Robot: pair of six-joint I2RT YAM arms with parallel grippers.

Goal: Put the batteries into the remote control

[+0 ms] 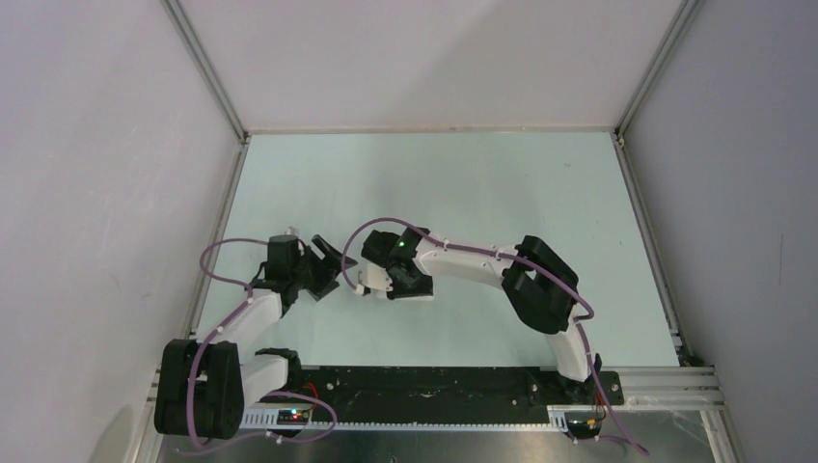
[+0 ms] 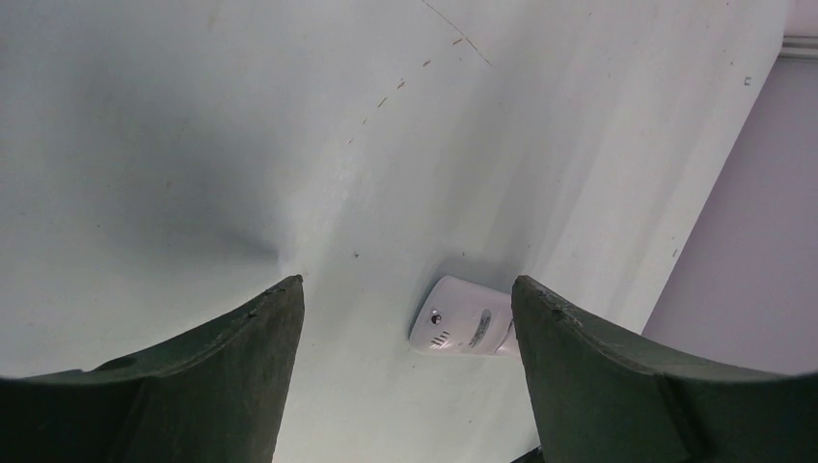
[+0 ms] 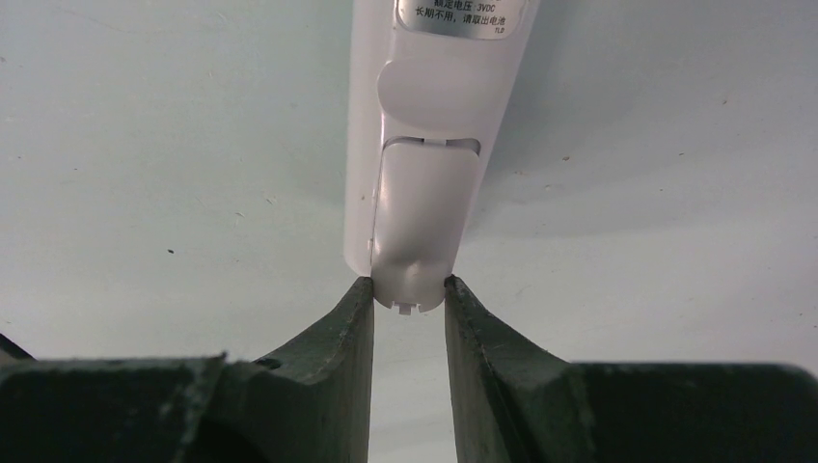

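The white remote control (image 3: pixel 453 87) lies back-side up on the table under my right gripper, which is shut on the battery cover (image 3: pixel 420 212) at the remote's end. A narrow gap shows at the cover's upper edge. In the top view, my right gripper hides much of the remote. In the left wrist view, my left gripper is open over the table, with the end of a white object (image 2: pixel 458 313), perhaps the remote, partly behind its right finger. No batteries can be made out.
The white table (image 1: pixel 463 178) is clear at the back and on the right. My left arm stands at the table's left side, close beside the right gripper. Walls (image 1: pixel 695 222) border the table at back and sides.
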